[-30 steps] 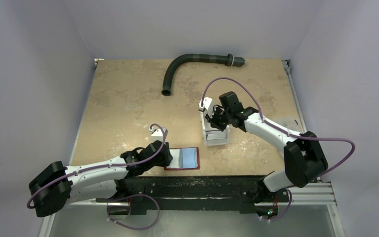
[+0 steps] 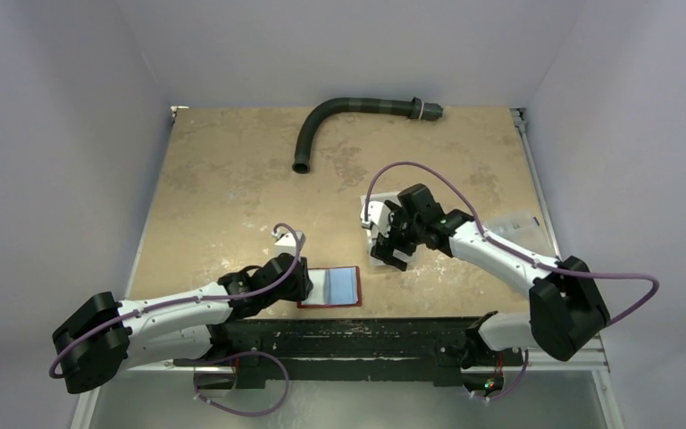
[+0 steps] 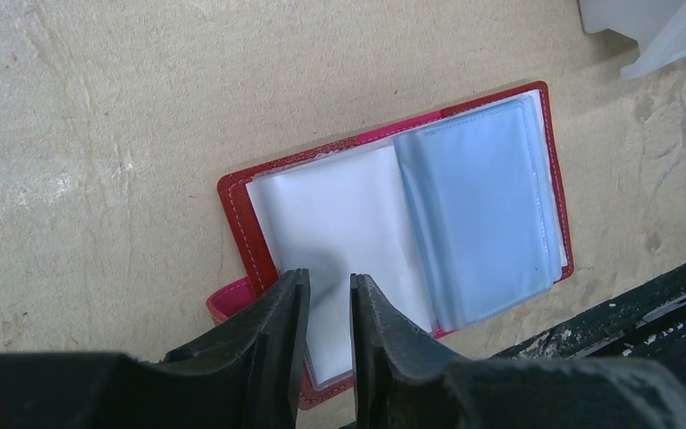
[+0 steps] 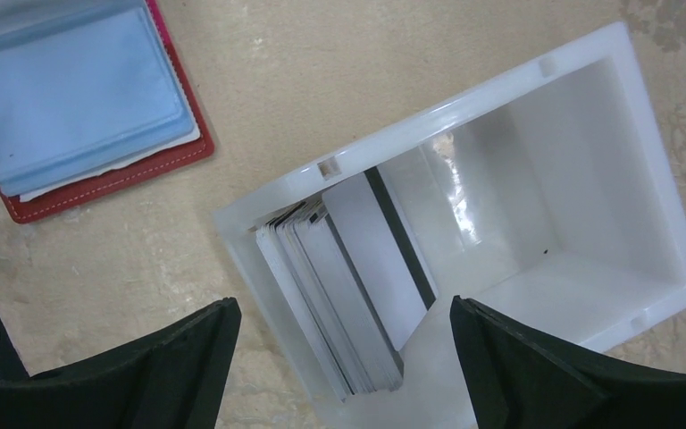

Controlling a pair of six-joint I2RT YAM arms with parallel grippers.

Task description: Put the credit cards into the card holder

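The card holder point(image 3: 339, 241) lies spread out on the table, dark red round its edge, with a white page on one side and a blue sleeve point(image 3: 487, 206) on the other. My left gripper is over its lower-left part, fingers apart with only white page showing between the tips. White-edged cards point(image 4: 335, 295) stand stacked at one end of a white bin, and one paler card with a black stripe point(image 4: 380, 255) leans beside them. Above that end, my right gripper is open, its fingers on either side of the stack.
The white bin point(image 4: 630, 116) is otherwise empty and stands to the right of the card holder. A dark curved hose point(image 2: 317, 121) lies at the back of the table. A clear container point(image 2: 518, 228) sits by the right edge. The left-hand table area is bare.
Over the white bin, my right gripper has moved toward the front of the table, and its fingers have spread. The left arm and the card holder look unmoved.
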